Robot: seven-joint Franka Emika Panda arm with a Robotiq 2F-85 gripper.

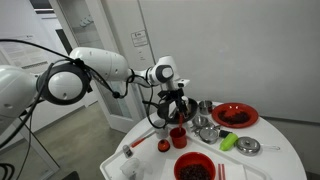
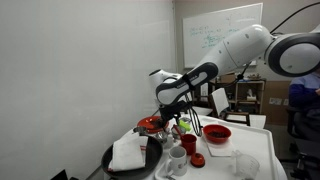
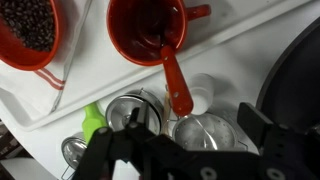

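Observation:
A red mug (image 3: 128, 42) stands on the white tray (image 3: 225, 38), with a red-handled utensil (image 3: 176, 85) leaning out of it. The handle's end points toward my gripper, whose open fingers stand on either side of it, with nothing held. In exterior view 1 the gripper (image 1: 181, 104) hangs just above the red mug (image 1: 179, 141), pointing down. Exterior view 2 shows the mug (image 2: 189, 143) below and to the right of the gripper. The utensil's lower end is partly hidden inside the mug.
Close by are a red bowl (image 3: 10, 48) of dark beans, metal containers (image 3: 130, 108), a white object (image 3: 201, 88), a green item (image 3: 93, 122) and a black pan (image 3: 298, 80). A red tomato-like object (image 1: 164, 145) and clear cup (image 2: 245, 165) are on the tray. A red plate (image 1: 251, 108) lies farther back.

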